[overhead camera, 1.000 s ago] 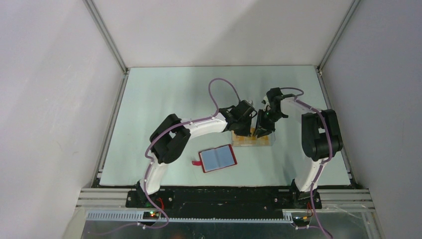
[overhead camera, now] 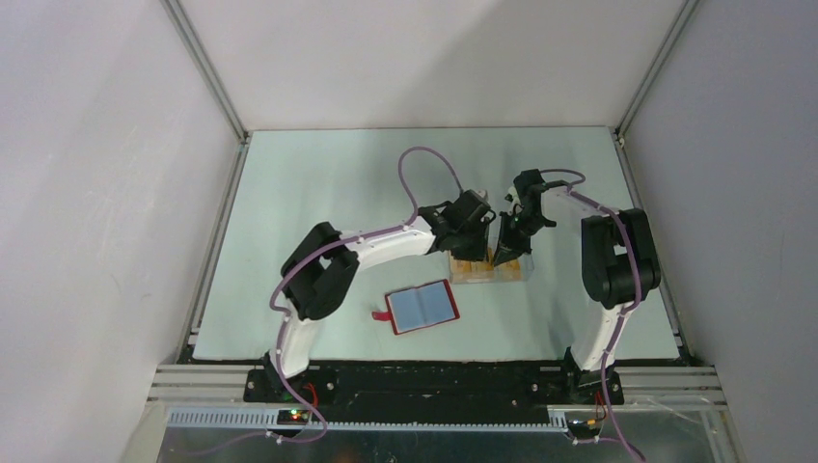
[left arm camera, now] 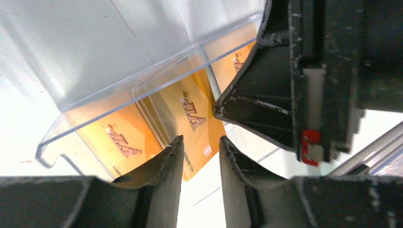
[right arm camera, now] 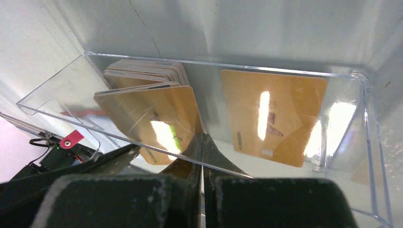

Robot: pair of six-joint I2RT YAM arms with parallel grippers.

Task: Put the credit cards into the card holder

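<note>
A clear box (right arm camera: 209,62) with dividers holds orange-gold credit cards in separate compartments. One card (right arm camera: 147,111) leans tilted at the front of a stack (right arm camera: 147,69); another card (right arm camera: 273,114) lies in the compartment to its right. In the left wrist view, the leaning card (left arm camera: 190,111) stands beside an orange card (left arm camera: 121,142). My left gripper is part open just in front of the leaning card, nothing held between its fingers. My right gripper is shut, tips at that card's edge; whether the edge is between them I cannot tell.
A flat red-edged case (overhead camera: 422,308) with pale blue panels lies on the table in front of the box. Both grippers crowd close together over the box. Bare table spreads widely on the left and at the back.
The left arm has shifted slightly, its elbow drawn a little to the left and toward the front, and its gripper moved only a little. The right arm has barely moved; the box and case stayed put.
</note>
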